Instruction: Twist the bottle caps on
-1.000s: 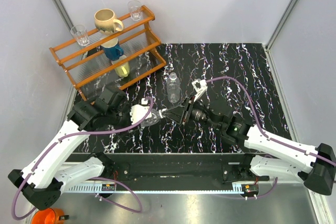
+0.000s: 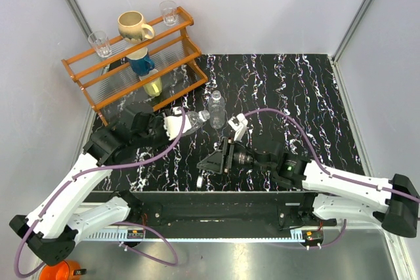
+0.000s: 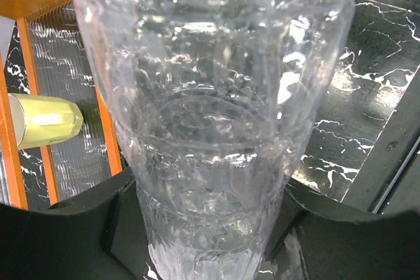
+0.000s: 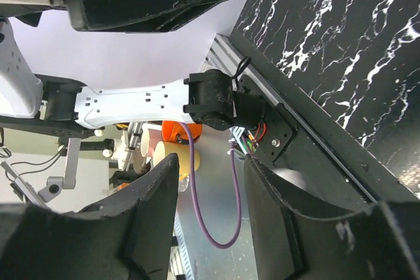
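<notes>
Shut around a clear plastic bottle (image 3: pixel 216 116), my left gripper (image 2: pixel 177 126) holds it tilted, its neck pointing right in the top view. No white cap shows on that neck. My right gripper (image 2: pixel 213 162) is open, below and right of the neck, with nothing between its fingers. A small white cap (image 2: pixel 200 181) is just past its fingertips, near the table's front edge. In the right wrist view the cap (image 4: pixel 290 177) is motion-blurred, outside the fingers. A second clear bottle (image 2: pixel 216 111) stands upright near the held one; whether it is capped is unclear.
An orange wooden rack (image 2: pixel 147 73) with cups and glasses fills the back left. The black marbled table (image 2: pixel 289 90) is clear at the back right. A dark ledge (image 2: pixel 203 208) runs along the front.
The right gripper has moved toward the front and opened, away from the bottle's neck. The cap has come off toward the front. The left gripper has raised the bottle's neck toward the back.
</notes>
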